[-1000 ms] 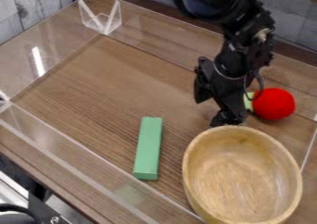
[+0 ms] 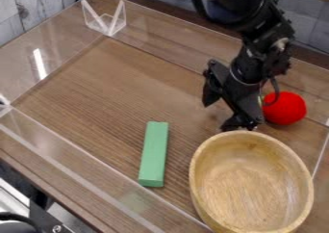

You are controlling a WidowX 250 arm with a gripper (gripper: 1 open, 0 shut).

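My gripper (image 2: pixel 238 104) reaches down from the upper right, its dark body low over the wooden table just above a tan bowl (image 2: pixel 251 179). A red round object (image 2: pixel 284 108) sits at the right, beside the gripper and partly behind it. A green bar (image 2: pixel 153 154) lies left of the bowl. Whether the fingers are open or shut, and whether anything is between them, I cannot tell.
A clear wire or plastic holder (image 2: pixel 100 19) stands at the back left. The table's left is otherwise bare. Dark cables show at the lower left corner.
The gripper has shifted slightly and changed its pose. A small light-green patch beside the red object a second ago is mostly hidden now.
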